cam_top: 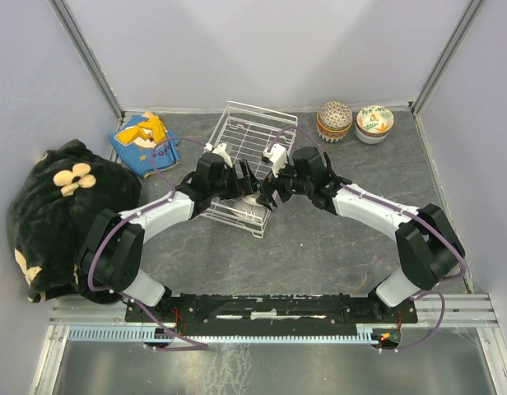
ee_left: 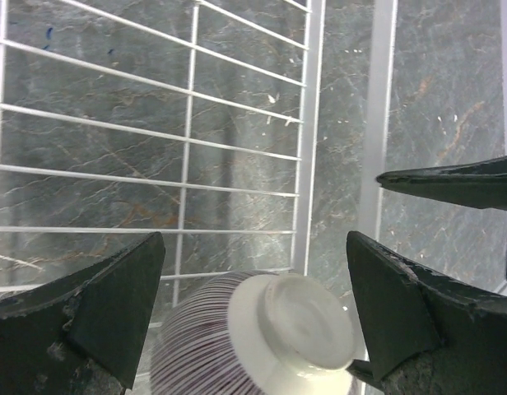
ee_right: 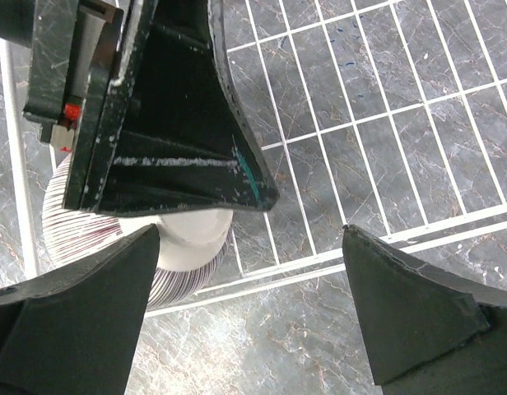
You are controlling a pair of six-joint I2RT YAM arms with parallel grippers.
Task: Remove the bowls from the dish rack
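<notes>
A striped bowl with a white base (ee_left: 307,321) rests on its side in the near end of the white wire dish rack (cam_top: 245,132). Its dark stripes show on the lower wall (ee_right: 72,218). Over that end hovers my left gripper (cam_top: 244,184), open, with part of the bowl visible low between its fingers. My right gripper (cam_top: 268,183) is also open, close beside the left one at the rack's right side; one of its dark fingers juts into the left wrist view. In the right wrist view, the left gripper's black finger (ee_right: 179,156) hides part of the bowl.
Two stacks of bowls, a brown-patterned one (cam_top: 334,117) and a floral one (cam_top: 374,121), stand at the back right. A blue and yellow cloth (cam_top: 145,144) lies left of the rack. Bare table (cam_top: 336,255) spreads across the front right.
</notes>
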